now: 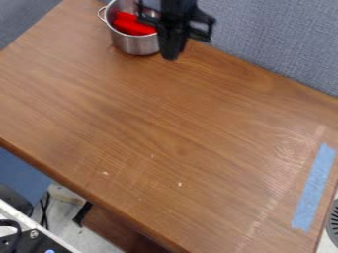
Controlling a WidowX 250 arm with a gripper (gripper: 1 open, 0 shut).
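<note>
A steel pot with side handles stands at the back left of the wooden table. A red object lies inside it. My gripper hangs at the pot's right side, blurred and partly cut off by the top edge, covering part of the pot. It looks shut, and I see nothing held in it.
The wooden table is clear in the middle and front. A strip of blue tape lies at the right. A padded grey wall runs along the back, and cables sit beyond the lower left edge.
</note>
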